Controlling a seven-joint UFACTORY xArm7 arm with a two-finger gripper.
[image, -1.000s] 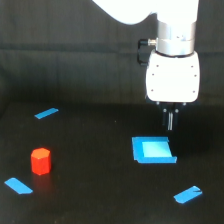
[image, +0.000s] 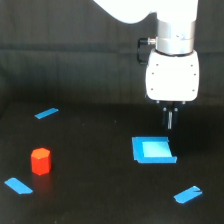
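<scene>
A red hexagonal block (image: 41, 161) rests on the dark table at the left. Right of centre, a square marked in blue tape (image: 154, 150) has a paler inside. The white gripper (image: 170, 124) hangs pointing down above and slightly right of this square, far from the red block. Its dark, narrow fingers are too small to tell whether they are open or shut.
Strips of blue tape lie at the back left (image: 47, 113), front left (image: 19, 186) and front right (image: 188, 194). The rest of the dark table (image: 100, 190) is clear, with a dark wall behind it.
</scene>
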